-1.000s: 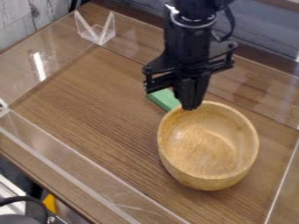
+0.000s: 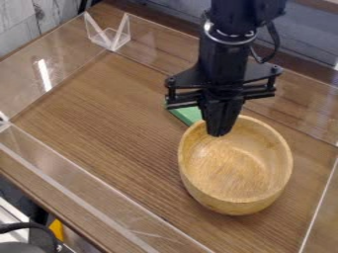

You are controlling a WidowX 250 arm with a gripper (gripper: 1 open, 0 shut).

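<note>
My gripper (image 2: 218, 126) hangs over the back rim of a large yellow bowl (image 2: 235, 173), its narrow fingers pointing down and looking shut, with nothing seen between them. A green object (image 2: 183, 113) lies just behind the bowl, to the left of the fingers and partly hidden by the gripper body.
The wooden table (image 2: 93, 128) is clear on the left and front. A clear plastic holder (image 2: 106, 30) stands at the back left. A raised edge runs along the back.
The arm and gripper body have shifted slightly, with the fingertips a little lower. The bowl and the green object have not visibly moved.
</note>
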